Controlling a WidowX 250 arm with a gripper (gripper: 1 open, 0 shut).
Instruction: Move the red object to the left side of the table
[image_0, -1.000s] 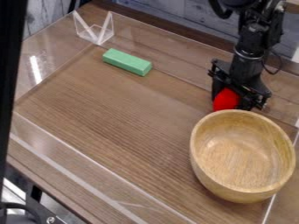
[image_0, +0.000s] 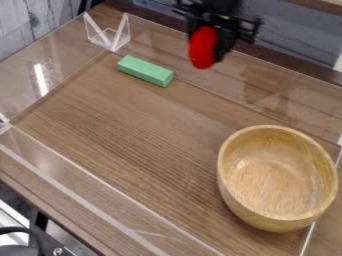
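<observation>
High in the camera view, right of the green block, the red object (image_0: 202, 47) hangs below my gripper (image_0: 206, 32). The dark gripper is shut on the red object's upper part. The arm reaches in from the top edge. Motion blur softens the arm, and the fingertips are hard to make out. The wooden table (image_0: 140, 145) spreads beneath, with its left side bare toward the front.
A green block (image_0: 146, 70) lies left of the gripper. Beyond it, a clear wire-like holder (image_0: 107, 33) stands at the back left. The large wooden bowl (image_0: 277, 176) takes up the front right. Front left and middle are free.
The gripper and the red object have gone from beside the bowl on the right, up and leftward to the top middle. The bowl, green block and holder have stayed put.
</observation>
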